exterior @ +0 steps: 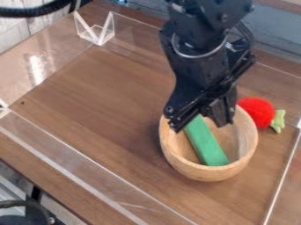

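My dark gripper (200, 118) is poised over the back part of a light wooden bowl (206, 168), its tips low at the bowl's rim. Inside the bowl lies a green elongated object (209, 149), its far end partly hidden under the gripper. Whether anything is between the fingers cannot be made out.
A red round object (258, 111) with a pale green top lies behind the bowl to the right. A clear plastic holder (97, 28) stands at the back left. The wooden table (88, 105) is bare on the left, with clear strips along its edges.
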